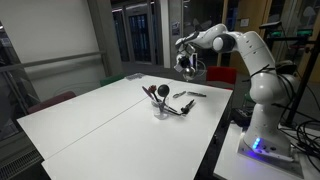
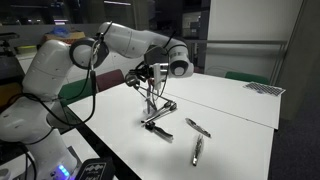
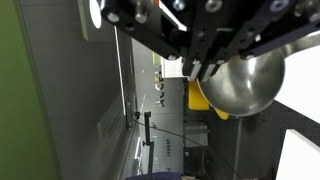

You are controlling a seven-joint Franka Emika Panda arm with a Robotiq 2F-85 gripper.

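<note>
My gripper (image 1: 187, 72) hangs over the far end of the white table in exterior view 1. In the wrist view two narrow fingertips of the gripper stand close together, and whether anything is between them is not clear. A shiny metal bowl-shaped piece, like a ladle head (image 3: 243, 84), shows right behind them. A holder (image 1: 160, 106) with several dark-headed utensils (image 1: 162, 90) stands on the table, apart from the gripper in exterior view 1. In exterior view 2 the holder (image 2: 150, 104) is partly covered by utensils and the arm.
Black-handled tools lie on the table near the holder, among them a dark utensil (image 1: 188, 106). Loose utensils (image 2: 198, 130) lie nearer the front in exterior view 2. The table's left part (image 1: 90, 130) is bare. Chairs stand behind.
</note>
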